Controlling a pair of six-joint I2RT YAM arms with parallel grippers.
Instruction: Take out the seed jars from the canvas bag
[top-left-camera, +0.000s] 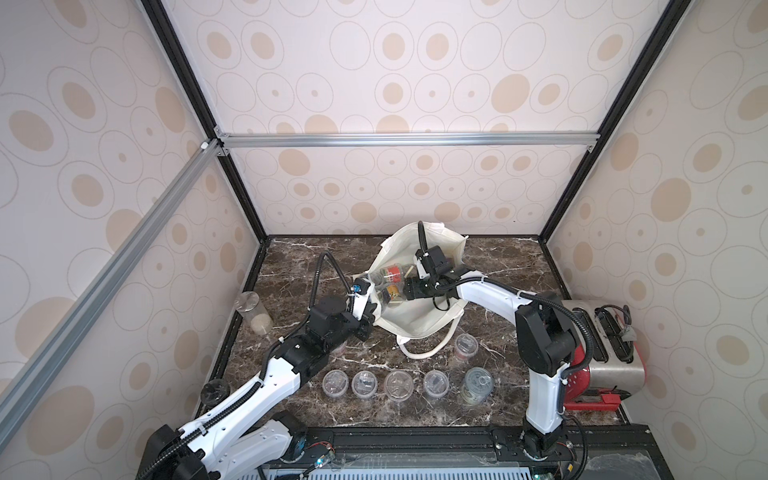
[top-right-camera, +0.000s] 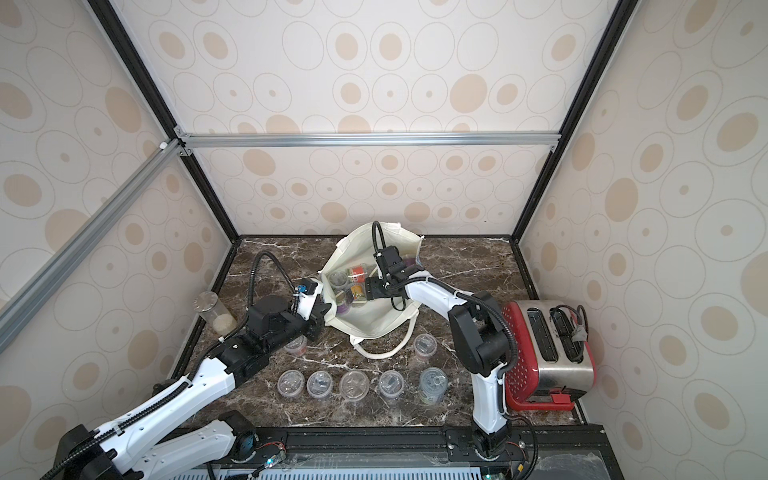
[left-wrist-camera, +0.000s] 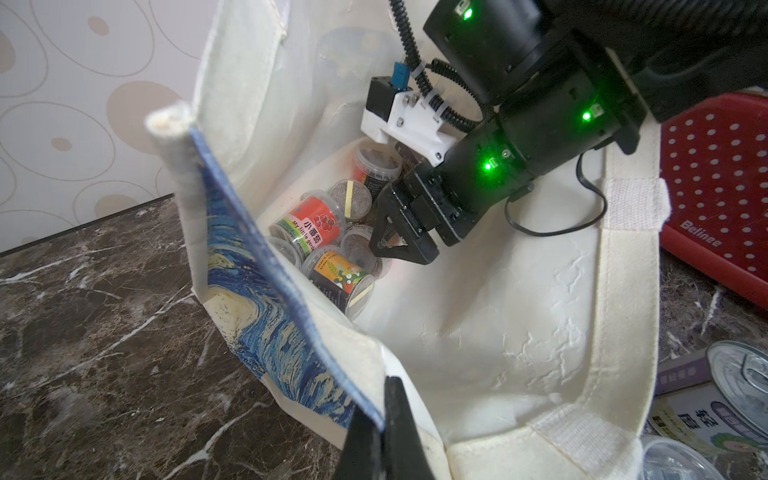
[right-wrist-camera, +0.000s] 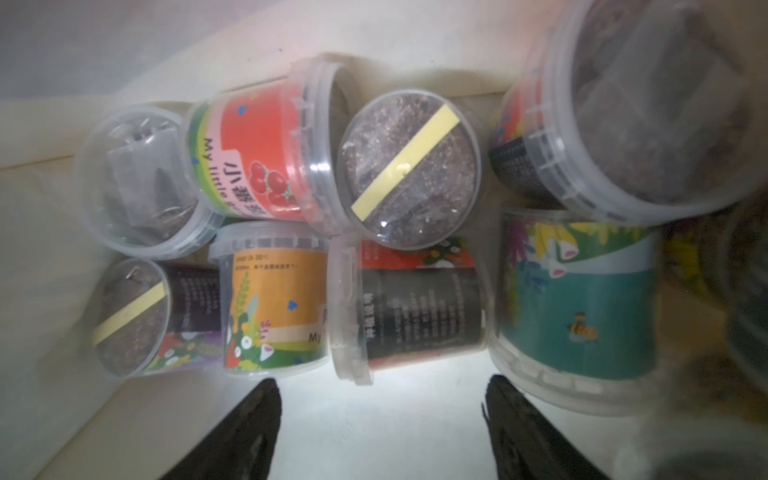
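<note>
The open canvas bag (top-left-camera: 420, 320) holds several seed jars: a red-labelled one (right-wrist-camera: 244, 152), an orange one (right-wrist-camera: 276, 308), a dark one (right-wrist-camera: 420, 312) and a teal one (right-wrist-camera: 576, 308). My right gripper is inside the bag, fingers apart with nothing between them, just short of the jars. My left gripper is shut at the bag's near left rim, against the fabric (left-wrist-camera: 304, 344); whether cloth is between its fingers is hard to tell.
A row of jars (top-left-camera: 398, 385) lines the front of the marble worktop (top-left-camera: 296, 264). A red toaster (top-right-camera: 552, 352) stands at the right, a tall canister (top-left-camera: 254, 313) at the left.
</note>
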